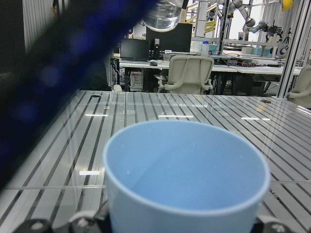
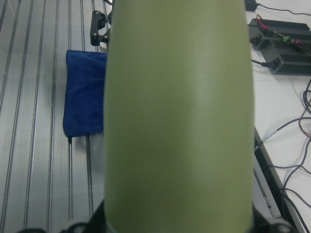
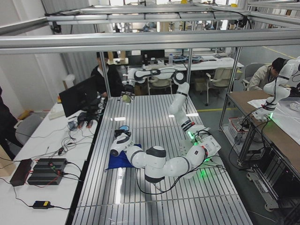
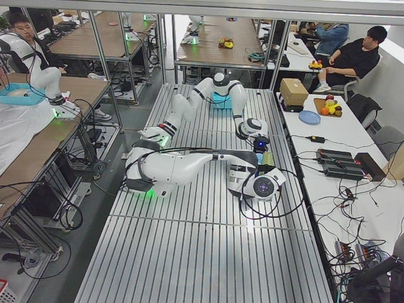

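Note:
A light blue cup [image 1: 187, 179] fills the lower middle of the left wrist view, upright, with my left gripper shut on it low over the slatted table [image 3: 108, 197]. In the camera left view this cup [image 3: 124, 128] shows behind the near arm, by a dark blue cloth [image 3: 115, 161]. A green cylindrical object [image 2: 177, 116] fills the right wrist view, held in my right gripper; in the camera left view it [image 3: 126, 98] is raised at the table's far end. The cloth [image 2: 82, 92] lies to the left of it in the right wrist view.
A side desk [image 3: 47, 131] with monitor, cables and black power boxes [image 2: 286, 53] runs along the table. A light blue bin [image 4: 221, 104] stands at one end in the camera right view. Much of the slatted table is bare.

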